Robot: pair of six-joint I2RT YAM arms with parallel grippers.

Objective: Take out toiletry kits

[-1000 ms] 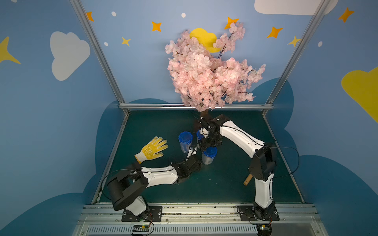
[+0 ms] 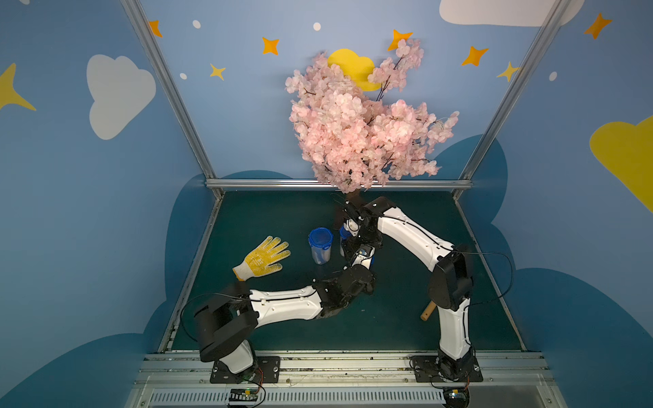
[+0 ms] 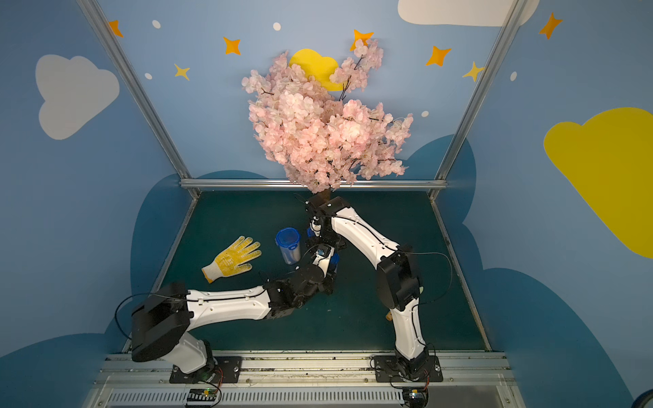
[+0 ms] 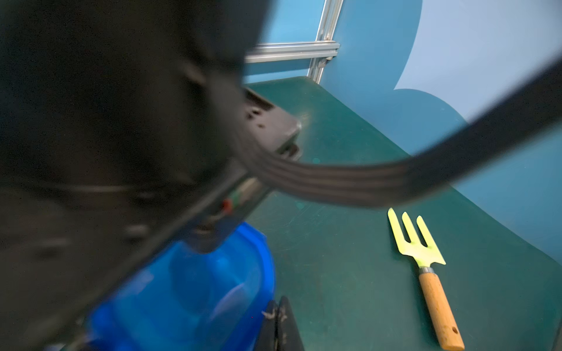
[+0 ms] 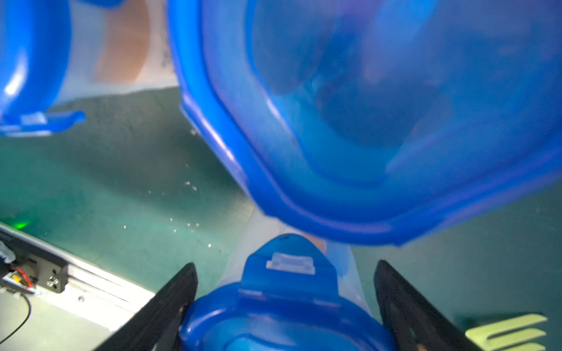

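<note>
A blue-lidded clear container (image 2: 320, 244) stands at the left of a small group. Another blue-lidded container (image 2: 344, 233) is partly covered by the right arm. My right gripper has its fingers apart on either side of a blue lid with a flap (image 5: 292, 266); whether they press on it does not show. A large blue lid (image 5: 281, 210) fills the upper right of that view, close to the camera. My left gripper is shut, nothing visible between its fingers, just right of a blue lid's rim (image 4: 264, 263). Contents are not clear.
A yellow hand fork (image 4: 430, 272) with a wooden handle lies on the right of the green table. The yellow-and-white glove (image 2: 262, 259) lies at left. Pink blossom branches (image 2: 360, 122) rise behind the containers. Both arms are close together at the centre.
My left arm has reached up and right, now covering the front container that showed earlier. The right arm has barely shifted, and the leftmost container stays put.
</note>
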